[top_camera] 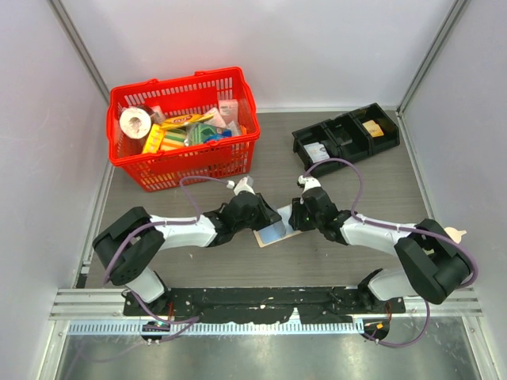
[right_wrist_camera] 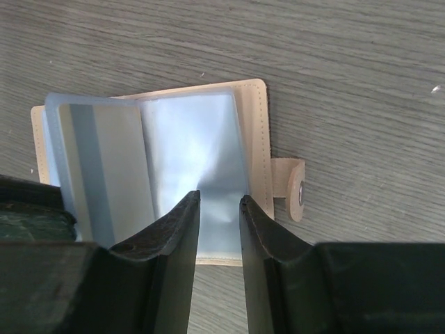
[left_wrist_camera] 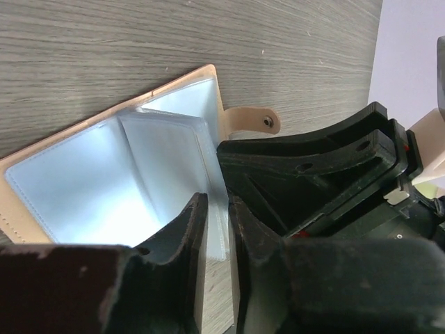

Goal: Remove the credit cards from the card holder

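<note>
The card holder (top_camera: 269,231) lies open between my grippers on the table, beige with pale blue pages and a snap strap (left_wrist_camera: 247,118). In the left wrist view my left gripper is at the edge of a raised sleeve (left_wrist_camera: 160,153); whether it grips it is unclear. In the right wrist view my right gripper stands over the page (right_wrist_camera: 195,153), fingertips slightly apart, nothing visible between them. Any cards inside cannot be made out.
A red basket (top_camera: 127,162) of goods stands at back left, a black compartment box (top_camera: 348,131) at back right. The table in front of the arms is clear.
</note>
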